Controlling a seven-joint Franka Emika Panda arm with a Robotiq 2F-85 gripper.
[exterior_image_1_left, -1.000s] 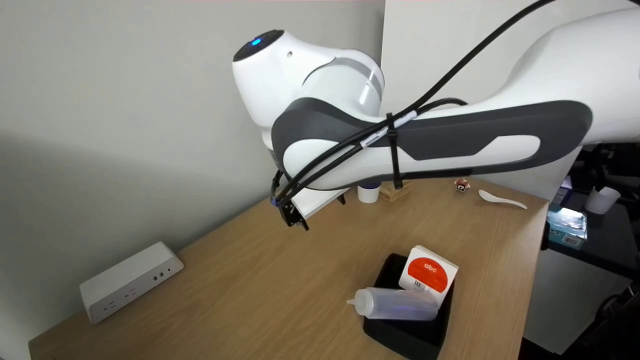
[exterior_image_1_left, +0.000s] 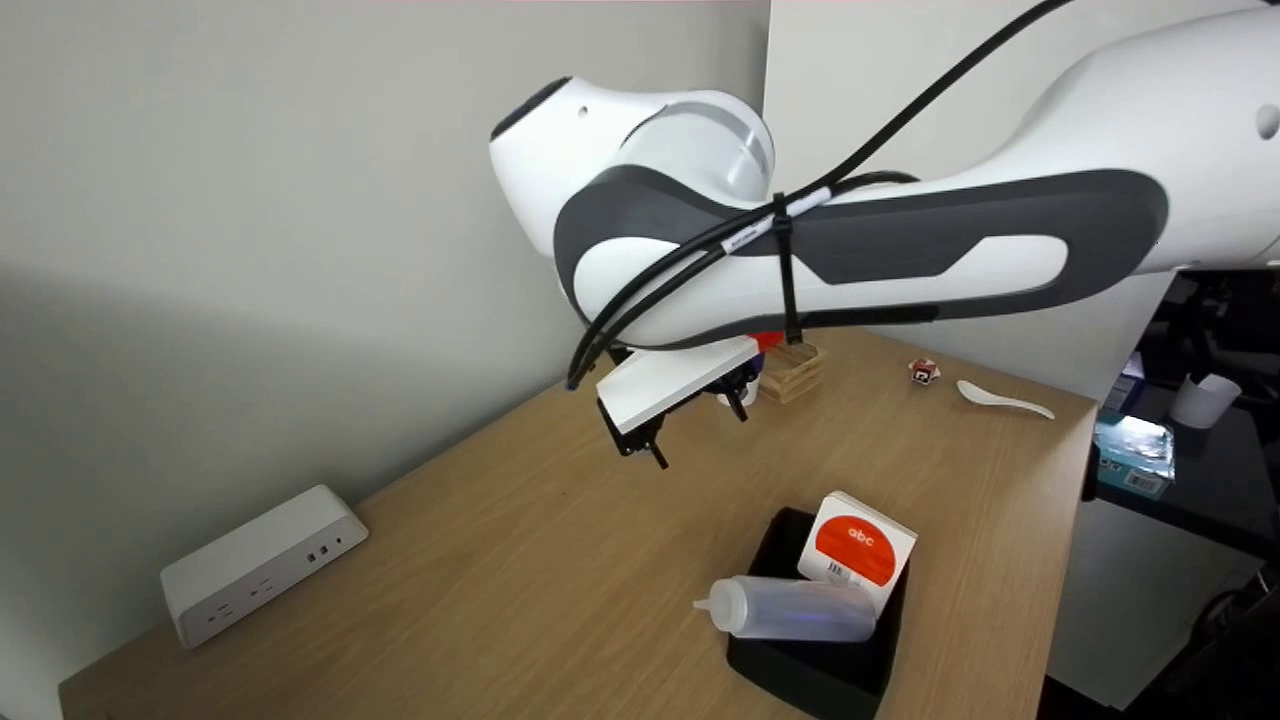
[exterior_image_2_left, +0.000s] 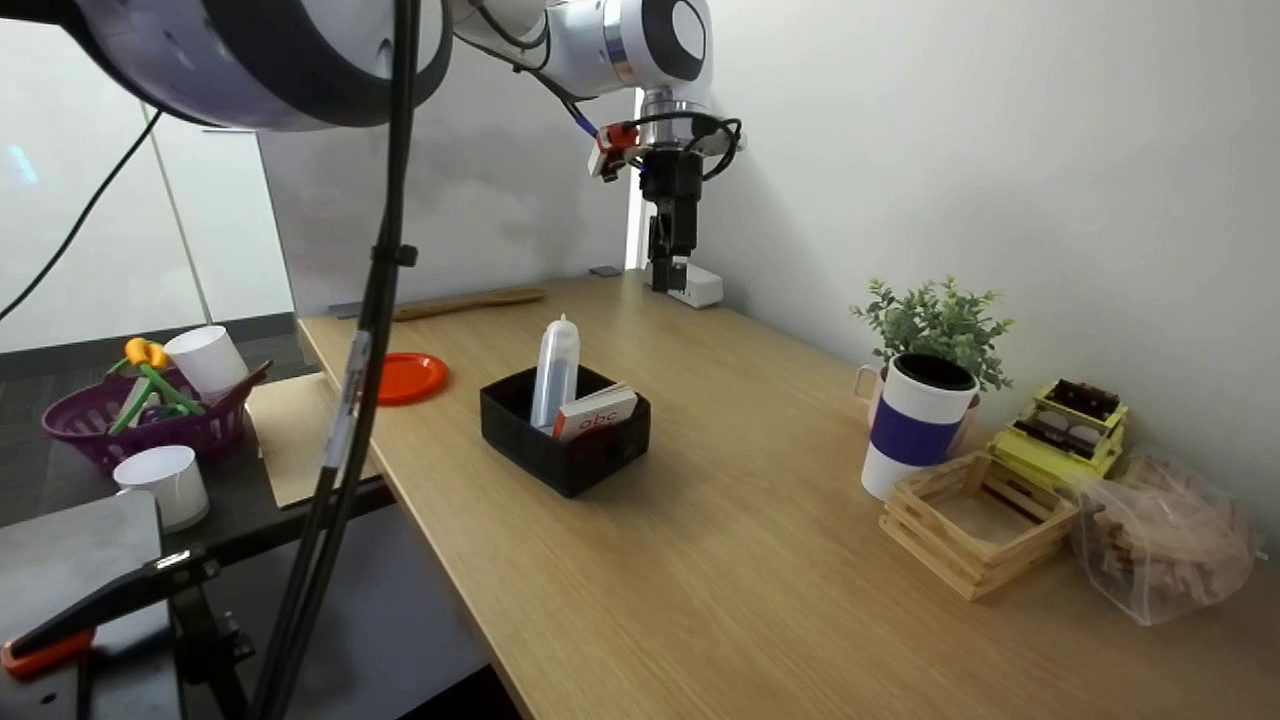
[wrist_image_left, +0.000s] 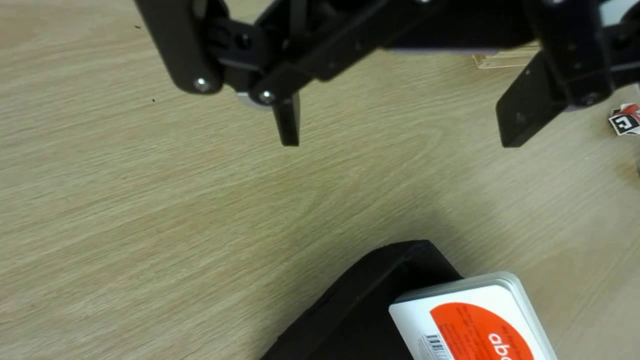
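Observation:
My gripper (exterior_image_1_left: 698, 436) hangs above the wooden table with its two fingers well apart. In the wrist view, bare tabletop shows between the fingers, and nothing is held. A black bin (exterior_image_1_left: 768, 664) stands on the table, nearer to the first exterior camera than my gripper. Inside it a white board book with a red "abc" label (exterior_image_1_left: 855, 546) leans beside a clear squeeze bottle (exterior_image_1_left: 794, 610). The wrist view has this book (wrist_image_left: 477, 321) and part of the bin (wrist_image_left: 354, 300) at its lower edge; the bottle is out of that view.
Along the wall are a white power strip (exterior_image_1_left: 264, 562), a white-and-blue cup (exterior_image_2_left: 914, 432), a plant (exterior_image_2_left: 936, 324), a wooden crate (exterior_image_2_left: 948, 554) and a bagged bundle (exterior_image_2_left: 1170, 540). A white spoon (exterior_image_1_left: 1005, 400) and a red plate (exterior_image_2_left: 410, 377) lie elsewhere. Much of the tabletop is clear.
My gripper has shifted to the right in the first exterior view, and the arm's wrist has turned slightly, bringing more of the gripper into sight. Bin, book and bottle have stayed put.

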